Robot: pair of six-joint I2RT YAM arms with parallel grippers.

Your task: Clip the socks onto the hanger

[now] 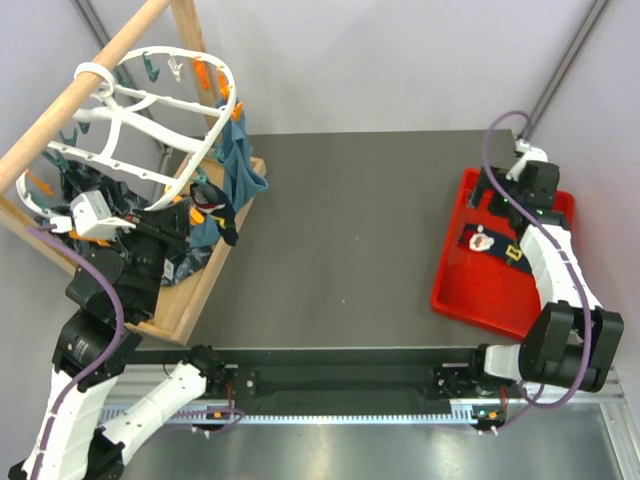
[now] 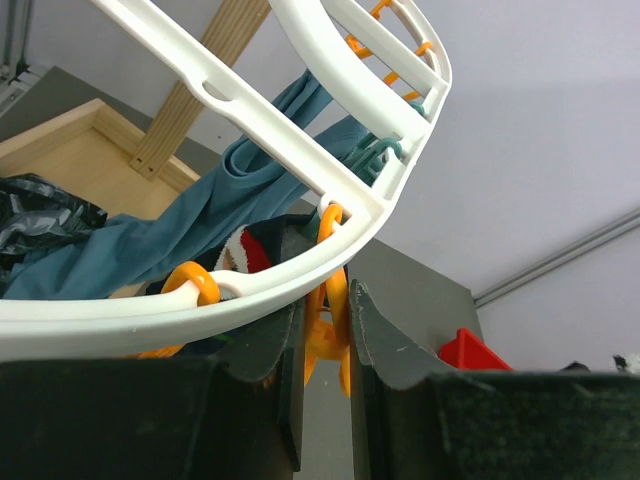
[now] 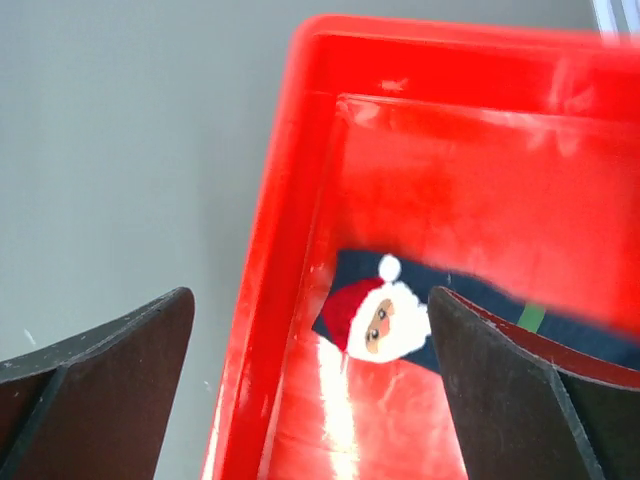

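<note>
The white hanger [image 1: 222,75] hangs from a wooden bar at the left, with orange and green clips round its rim. At its near right side is my left gripper, its fingers on either side of an orange clip [image 2: 326,340]; whether they press it is unclear. A dark sock with red and white [image 2: 250,248] hangs behind that clip, partly hidden by the rim. In the red tray [image 1: 450,285], a navy Santa sock [image 3: 390,318] lies flat. My right gripper is open above it, with nothing between its fingers.
Blue-grey socks [image 1: 238,165] and a dark bundle [image 1: 85,185] hang from the hanger over its wooden base [image 1: 180,320]. The grey table [image 1: 340,230] between stand and tray is clear. A wall rises close to the tray's right.
</note>
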